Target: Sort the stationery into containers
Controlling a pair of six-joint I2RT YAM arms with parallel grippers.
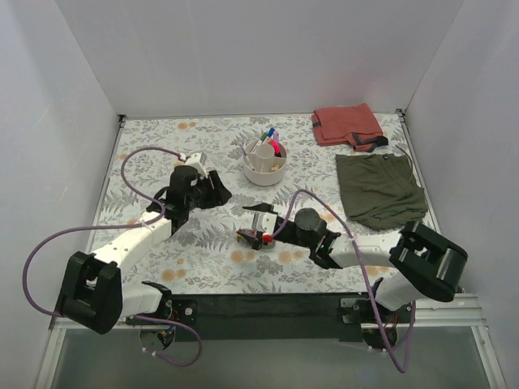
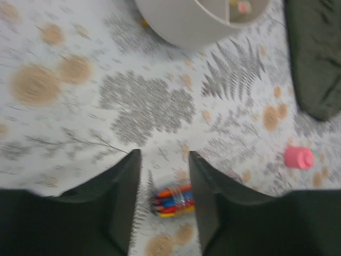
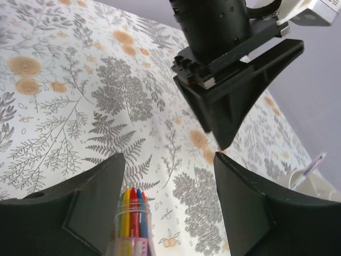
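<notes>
A clear jar of colored crayons (image 3: 133,220) lies on its side on the patterned mat, crayon tips at its mouth. In the left wrist view the jar (image 2: 175,201) shows low in the picture, partly covered by the fingers. My right gripper is open above the jar, nothing between its fingers. Seen from the top, the right gripper (image 1: 246,220) hides most of the jar. My left gripper is also open and empty, between the jar and the white divided container (image 1: 263,175). Pens and markers (image 1: 270,138) stand in that container.
A small pink object (image 2: 298,157) sits on the mat to the right of the jar. A red cloth pouch (image 1: 347,126) and a dark green one (image 1: 381,190) lie at the right. The mat's back left is clear.
</notes>
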